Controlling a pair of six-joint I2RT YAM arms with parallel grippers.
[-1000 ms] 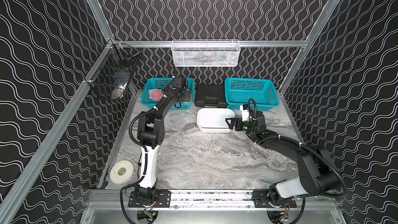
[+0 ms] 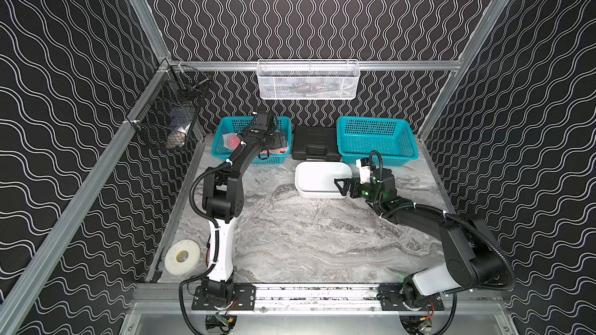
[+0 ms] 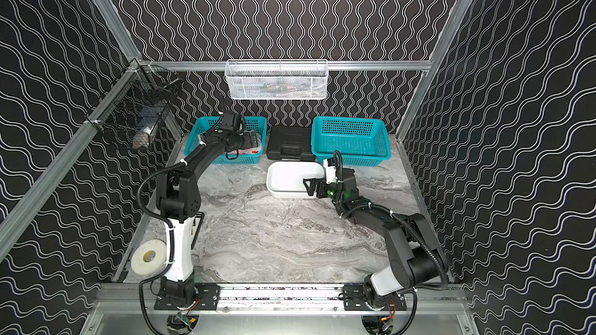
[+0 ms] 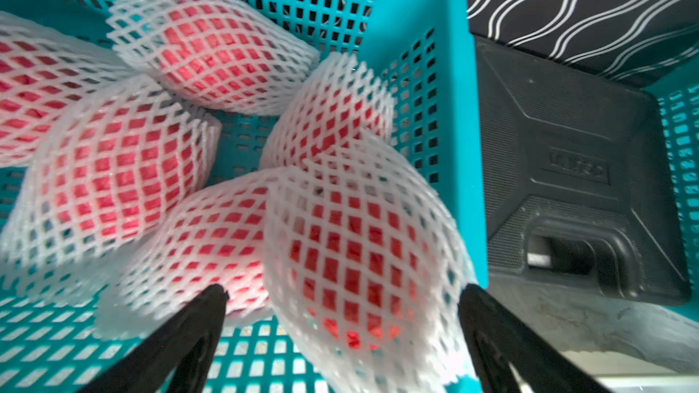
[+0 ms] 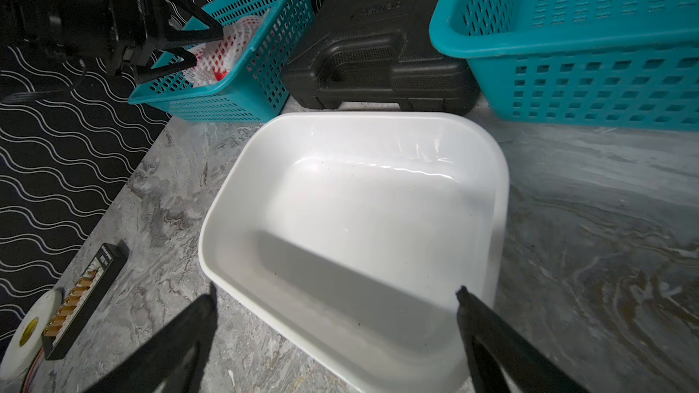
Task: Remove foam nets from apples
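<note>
Several red apples in white foam nets lie in the left teal basket (image 4: pixel 455 102). The nearest netted apple (image 4: pixel 356 269) sits in the basket's right front part, between the open fingers of my left gripper in the left wrist view. It rests against another netted apple (image 4: pixel 211 247), and more lie behind and to the left. My right gripper is open and empty above the near right part of a white tray (image 5: pixel 364 211). The tray is empty. In the right wrist view, the left gripper's fingers reach over a netted apple (image 5: pixel 229 43).
A second teal basket (image 2: pixel 377 139), empty, stands at the back right. Between the baskets lies a black case (image 2: pixel 315 143). A tape roll (image 2: pixel 182 256) is at the front left. The table's front middle is clear. A white wire basket (image 2: pixel 308 80) hangs on the back wall.
My left arm has shifted slightly to the left over the basket, and more of the netted apple at the basket's right shows. The right gripper has moved slightly left over the tray.
</note>
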